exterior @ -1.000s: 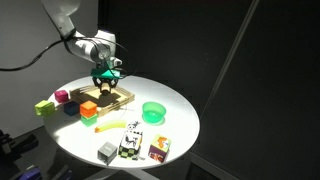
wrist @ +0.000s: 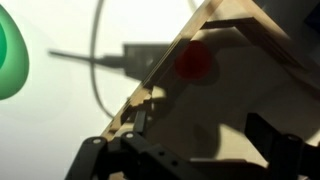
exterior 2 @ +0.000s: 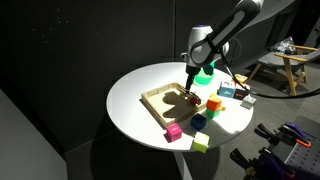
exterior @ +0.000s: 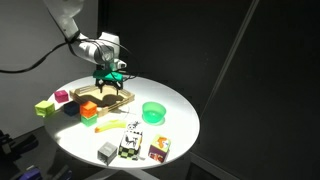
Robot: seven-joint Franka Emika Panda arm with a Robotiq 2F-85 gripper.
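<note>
My gripper is open above the light wooden tray, with nothing between its fingers. In the wrist view a round red object lies inside the tray, close to its wall and ahead of the fingertips. Exterior view 2 shows a red thing in the tray just below the gripper. From exterior view 1, the gripper hangs over the tray's far part, and the red thing cannot be made out there.
A green bowl stands right of the tray. Around the tray's near side are a pink block, a dark blue block, a yellow-green block and an orange-over-green stack. A yellow banana-like object and patterned boxes lie nearer.
In exterior view 1 my gripper has shifted slightly to the right over the tray. The objects on the table stay where they were.
</note>
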